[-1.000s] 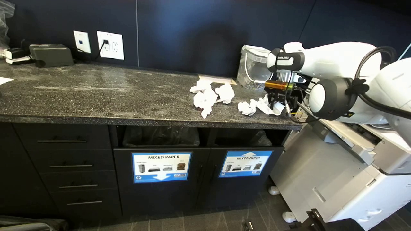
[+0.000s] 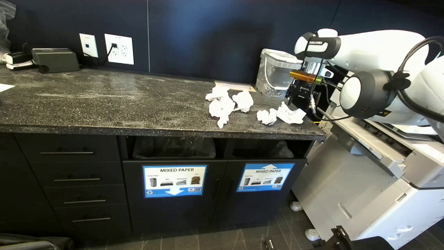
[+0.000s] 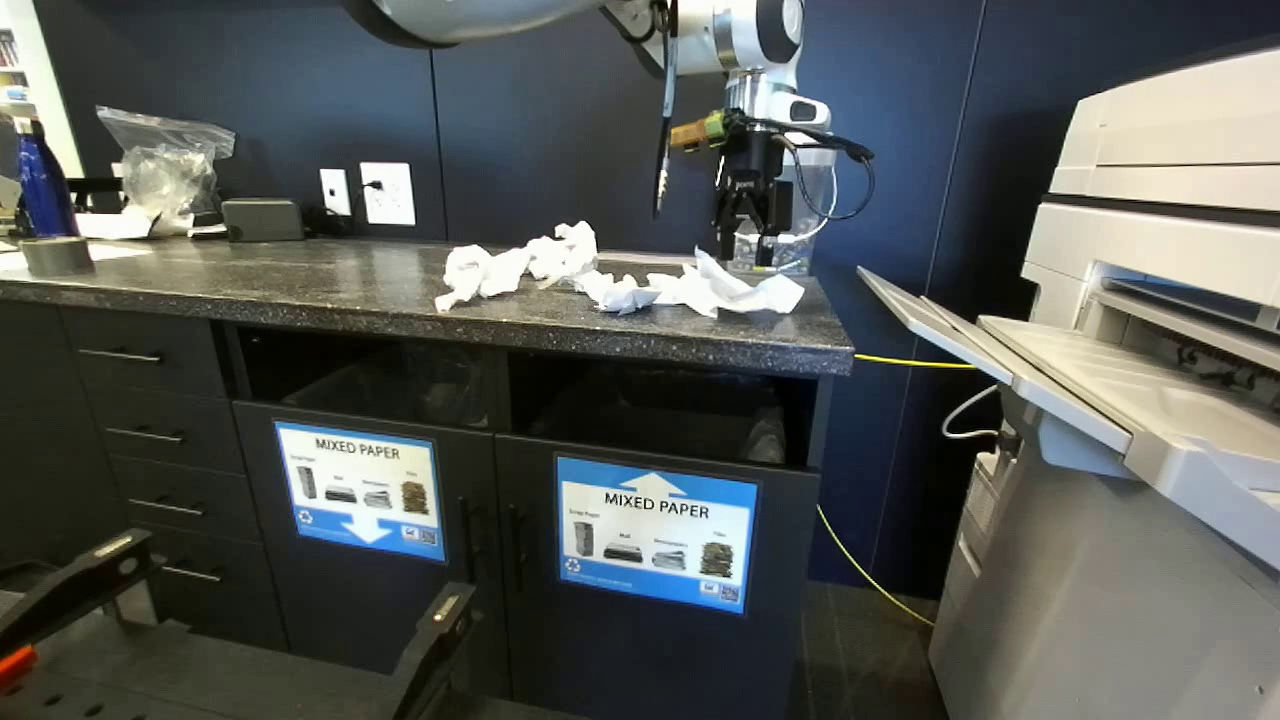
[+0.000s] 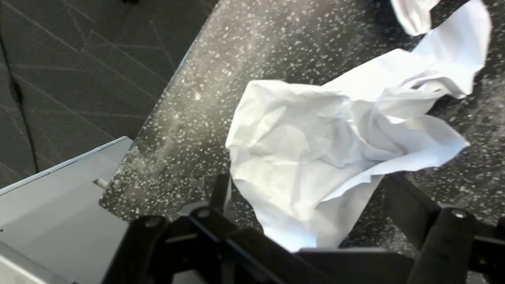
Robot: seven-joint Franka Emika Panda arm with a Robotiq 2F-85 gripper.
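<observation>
My gripper (image 3: 746, 247) points down above the right end of the counter, open, with nothing held. Below it lies a loosely crumpled sheet of white paper (image 3: 723, 289), the rightmost of several white crumpled papers. In the wrist view this sheet (image 4: 303, 146) spreads out below the two parted fingers (image 4: 220, 191), its near end reaching between them in the picture. A smaller paper ball (image 2: 266, 117) rests just left of the sheet. Farther left is a cluster of crumpled paper (image 2: 221, 106). In exterior view 1 the fingertips are partly hard to make out.
A clear plastic bucket (image 2: 272, 75) stands against the wall behind the gripper. Under the counter (image 2: 137, 104) are two open bin slots above mixed paper signs (image 2: 174, 181). To the right stands a printer (image 2: 353, 200). The counter's middle is bare.
My gripper has risen from beside the rightmost sheet to above it. That sheet stays on the counter and looks more spread out. The other papers have not moved.
</observation>
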